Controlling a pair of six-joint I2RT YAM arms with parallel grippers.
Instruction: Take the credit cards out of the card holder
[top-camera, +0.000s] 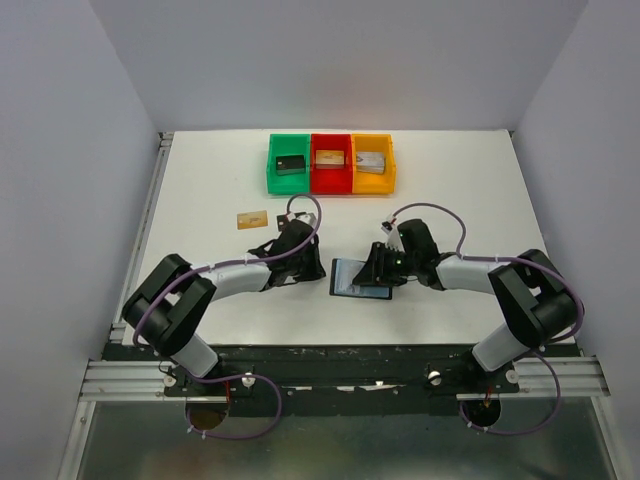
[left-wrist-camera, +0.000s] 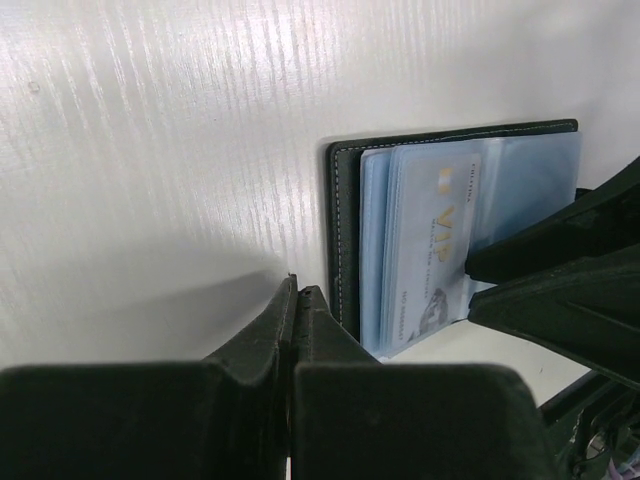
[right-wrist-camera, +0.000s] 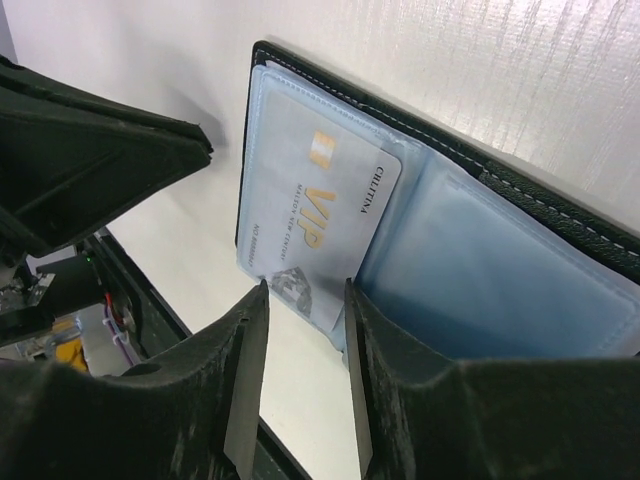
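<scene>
The dark card holder (top-camera: 361, 295) lies spread on the table with its clear sleeves facing up. A pale card marked VIP lies inside one clear sleeve (left-wrist-camera: 376, 255), also seen in the left wrist view. My left gripper is shut just beside the holder's black stitched edge, apart from it, and nothing shows between its fingers. My right gripper is over the holder near the card's inner end. A small gap parts its fingers (left-wrist-camera: 500, 255); whether they touch the sleeve I cannot tell.
Green (top-camera: 290, 187), red (top-camera: 331, 187) and yellow (top-camera: 373, 187) boxes stand at the back, each with a flat card-like item inside. A gold card (top-camera: 252, 220) and a dark card (top-camera: 284, 222) lie at left, the latter partly behind my left arm. Right side is clear.
</scene>
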